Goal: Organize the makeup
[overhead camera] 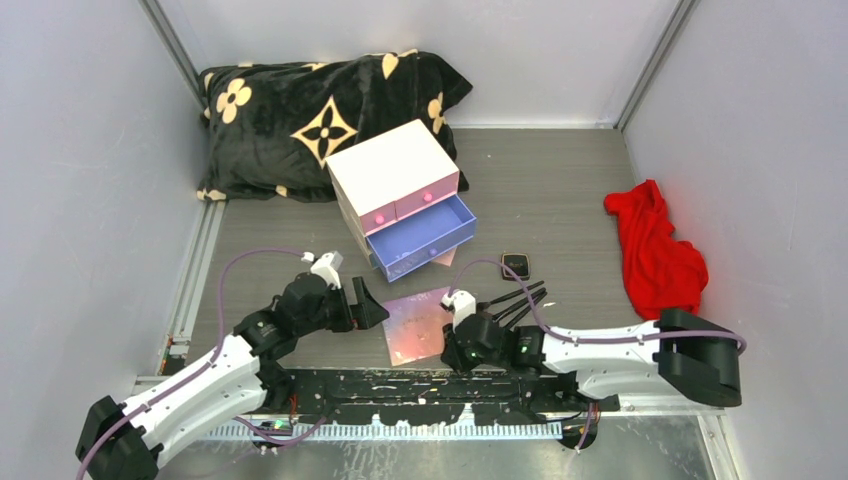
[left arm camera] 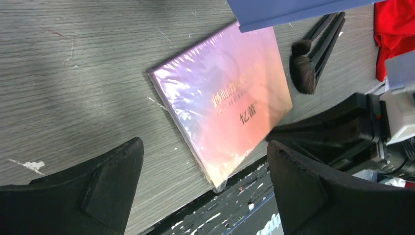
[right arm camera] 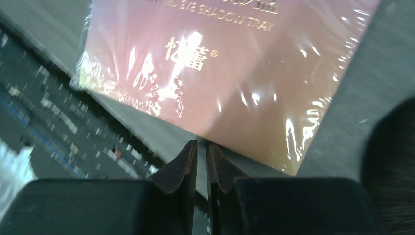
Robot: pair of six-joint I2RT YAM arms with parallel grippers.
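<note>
A flat pink-purple wrapped eyeshadow palette (overhead camera: 415, 325) lies on the table below the pulled-out blue drawer (overhead camera: 420, 237) of a small cabinet (overhead camera: 390, 165). My left gripper (overhead camera: 365, 310) stands open and empty beside the palette's left side, above the table. My right gripper is at the palette's near edge, its fingertips slightly apart; whether they touch the edge is unclear. Black makeup brushes (left arm camera: 311, 68) lie to the right of the palette, partly behind the right arm in the top view.
A dark compact (overhead camera: 515, 266) lies right of the cabinet, a red cloth (overhead camera: 655, 250) by the right wall. A black patterned pillow (overhead camera: 280, 130) fills the back left. The table is clear at back right.
</note>
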